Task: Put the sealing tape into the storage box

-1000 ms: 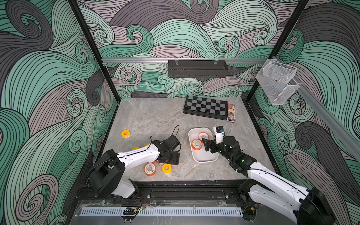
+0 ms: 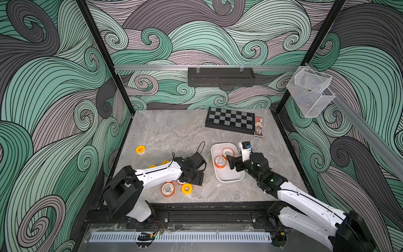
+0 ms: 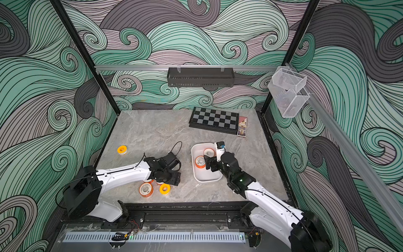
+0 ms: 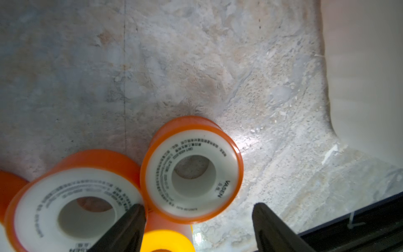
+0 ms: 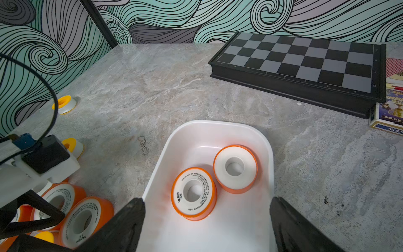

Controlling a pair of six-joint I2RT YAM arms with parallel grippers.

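Observation:
Two orange-rimmed white rolls of sealing tape lie inside the white storage box, a nearer roll (image 5: 183, 202) and a farther one (image 5: 247, 178). My right gripper is open over the box (image 5: 268, 159), its fingers apart with nothing held. Left of the box, my left gripper hangs low with its fingers parted. Ahead of its fingertips is an orange-rimmed roll (image 4: 161, 184), touching a second such roll (image 4: 37, 210) on its left. A yellow roll (image 4: 168, 239) lies close by, partly cut off. No roll is gripped.
One yellow roll (image 2: 140, 149) lies alone at the far left of the table. A chessboard (image 2: 230, 119) and small card boxes (image 2: 259, 126) lie at the back right. Bare tabletop (image 2: 172, 130) stretches across the back left.
My left gripper has shifted slightly to the right, toward the box. The right arm and the rolls in the box look unmoved.

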